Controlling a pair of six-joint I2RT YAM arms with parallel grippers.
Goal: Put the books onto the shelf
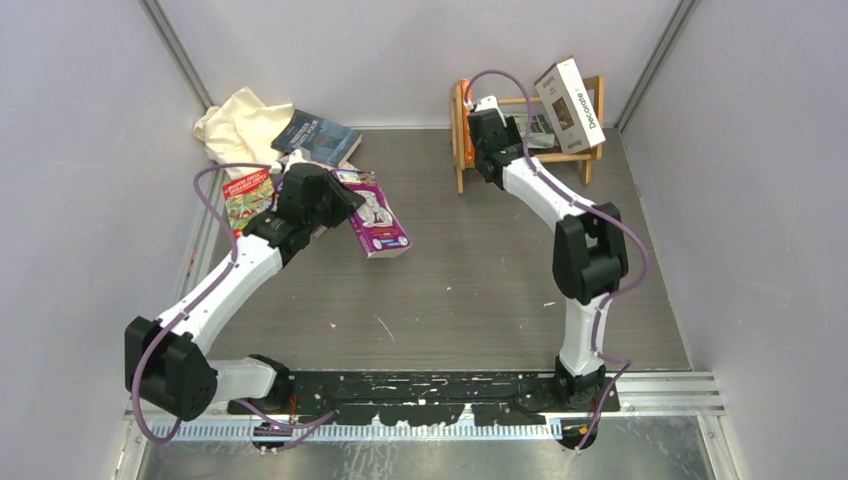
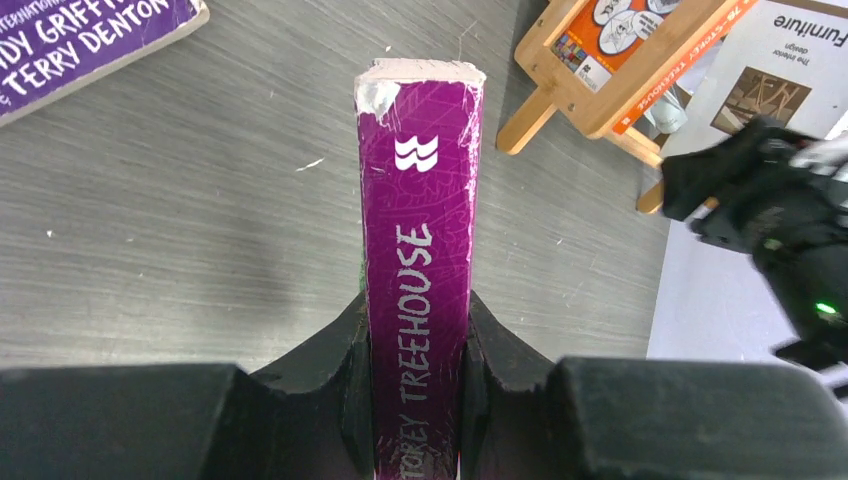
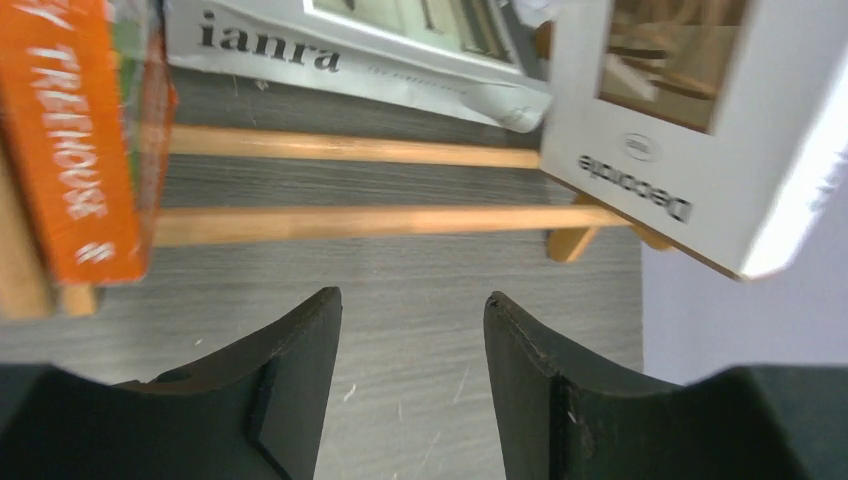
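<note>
My left gripper is shut on a purple Treehouse book (image 2: 415, 200), its spine facing the left wrist view; from above, the book (image 1: 380, 222) juts out to the right of that gripper. My right gripper stands part open at the front of the wooden rack, nothing between its fingers. An orange Treehouse book (image 3: 85, 150) stands at the rack's left end. A white Decoralc box file (image 1: 573, 105) leans at its right end. A grey file marked ianra (image 3: 350, 60) lies between them.
At the back left lie a dark blue book (image 1: 315, 137), a red and green book (image 1: 248, 200) and a cream cloth (image 1: 240, 130). The wooden rack (image 3: 350, 220) has open rails. The middle floor is clear.
</note>
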